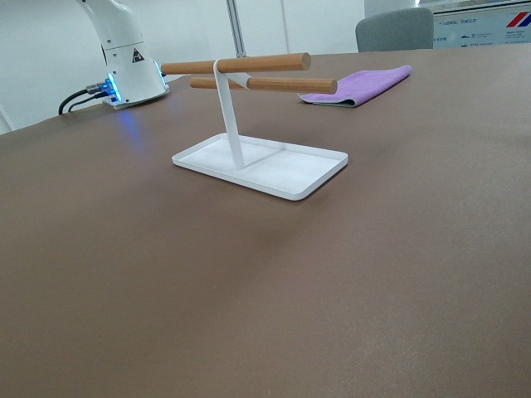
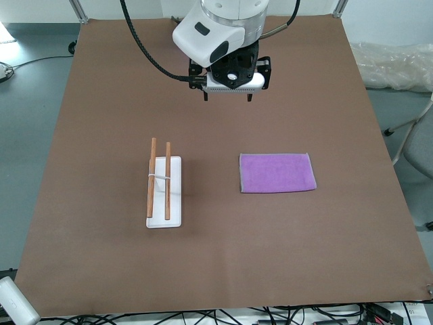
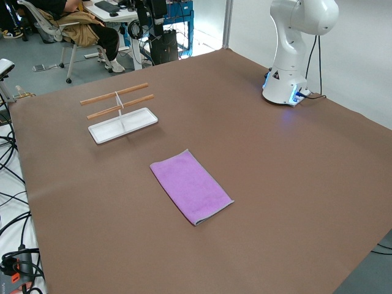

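Note:
A small stand with two wooden bars (image 2: 168, 193) on a white rectangular tray (image 1: 282, 170) stands on the brown table. To its right in the left view lies a folded purple towel (image 2: 277, 173), flat, also seen in the right view (image 3: 190, 187). My arm's end with the gripper (image 2: 227, 89) is at the far side of the table in the left view, above and apart from both things. The gripper is open, its two fingers well apart.
The brown table (image 2: 284, 244) is otherwise clear, with wide free room around the stand and towel. Cables run along the table's near edge in the left view. A grey chair (image 2: 421, 142) stands beyond the right edge.

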